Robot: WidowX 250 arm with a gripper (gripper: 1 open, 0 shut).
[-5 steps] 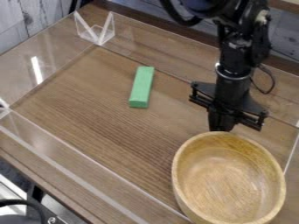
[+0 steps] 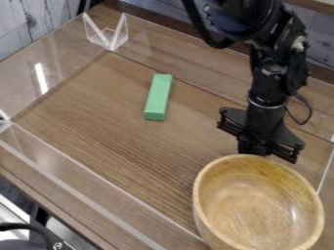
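My black arm comes down from the top right, and its gripper (image 2: pixel 260 149) hangs just behind the far rim of a large tan bowl (image 2: pixel 257 220) at the bottom right. The gripper looks shut, with nothing visible between its fingers; its tips are partly hidden near the rim, so whether they touch it I cannot tell. A green block (image 2: pixel 158 97) lies on the wooden table (image 2: pixel 92 127) left of the gripper.
A clear wire-like rack (image 2: pixel 107 29) stands at the back left. The middle and left of the table are mostly free. Dark cables show at the bottom left corner.
The gripper has shifted very slightly and looks a little lower by the bowl's rim. The green block looks unmoved, but the bowl has shifted slightly toward the front right.
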